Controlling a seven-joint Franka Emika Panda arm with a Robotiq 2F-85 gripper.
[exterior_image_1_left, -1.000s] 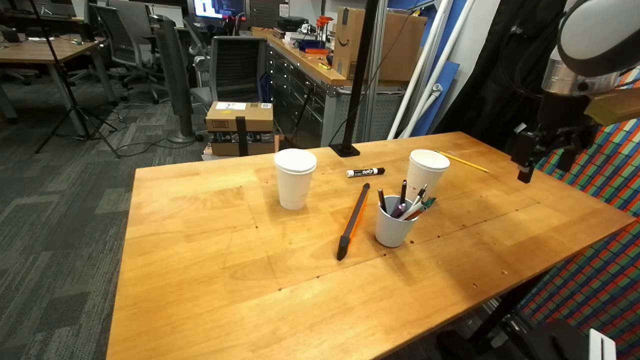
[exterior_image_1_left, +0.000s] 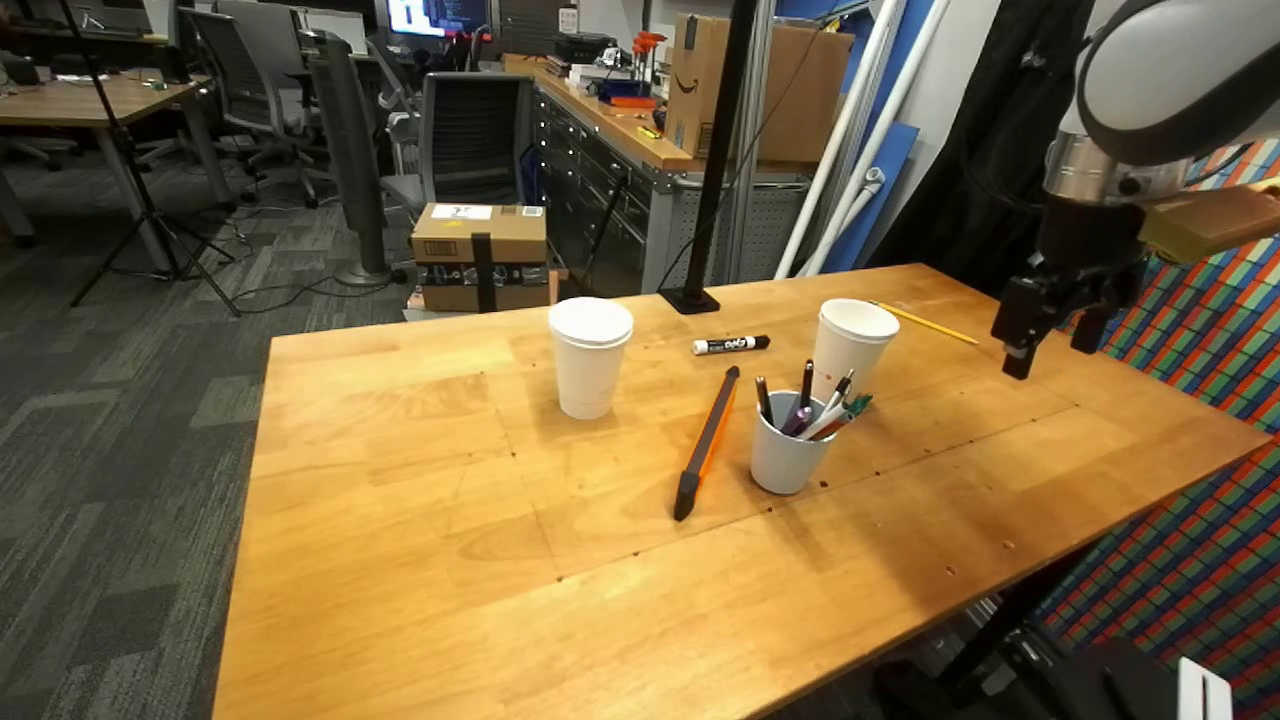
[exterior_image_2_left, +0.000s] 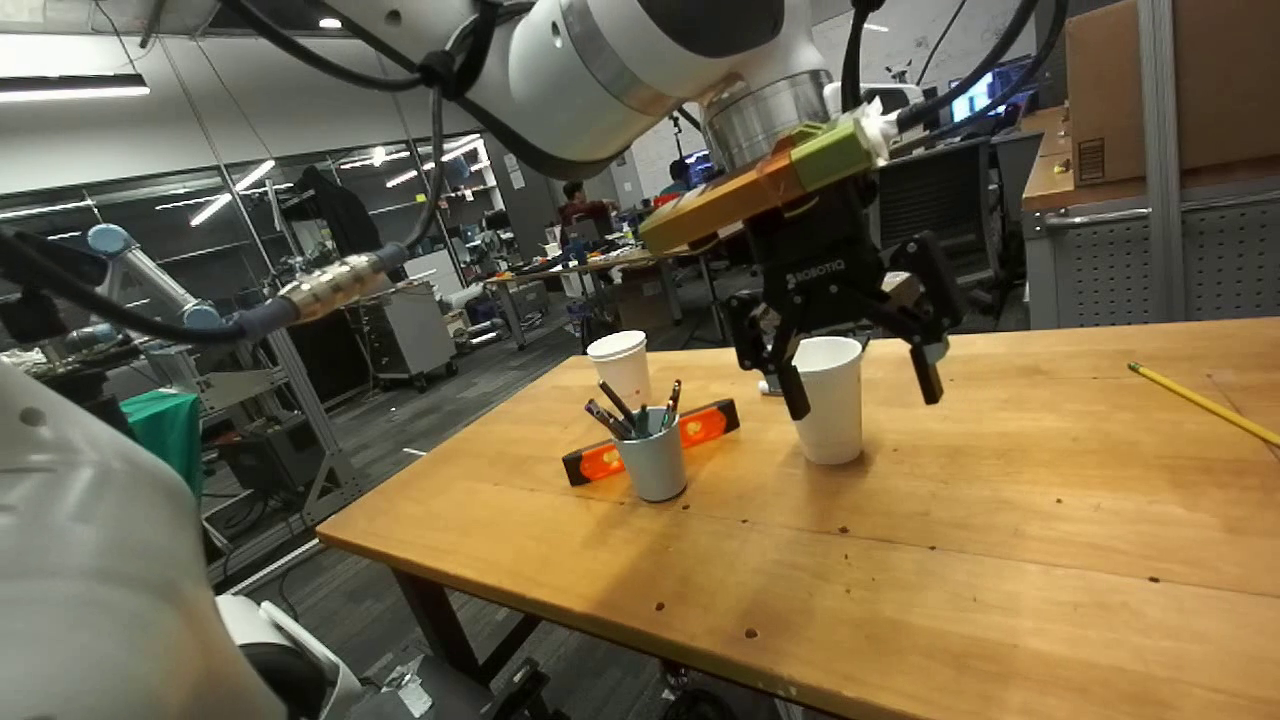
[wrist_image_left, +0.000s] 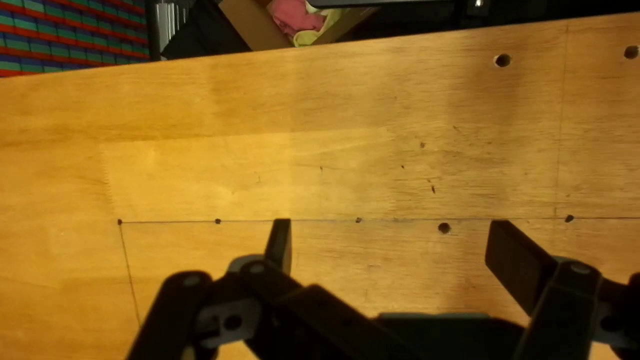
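My gripper (exterior_image_2_left: 861, 402) hangs open above the table, its fingers wide apart and nothing between them. In the wrist view only bare wood shows below the gripper. Two white paper cups stand upright: one cup (exterior_image_1_left: 589, 366) towards the back, the other cup (exterior_image_1_left: 854, 342) behind the pen holder. A small pale pen holder (exterior_image_1_left: 786, 462) carries several pens. Beside it lies an orange and black level (exterior_image_1_left: 708, 444). A black and white marker (exterior_image_1_left: 729, 344) rests farther back, and a yellow pencil (exterior_image_1_left: 924, 322) lies near the back edge.
The wooden table (exterior_image_1_left: 420, 516) is clear at its left and front, and bare beneath the gripper. A black pole (exterior_image_1_left: 716, 156) rises at the back edge. Cardboard boxes (exterior_image_1_left: 480, 258) stand beyond the table.
In exterior view 1 my gripper has shifted left and slightly lower, inward over the table. The cups, pen holder, level, marker and pencil are where they were.
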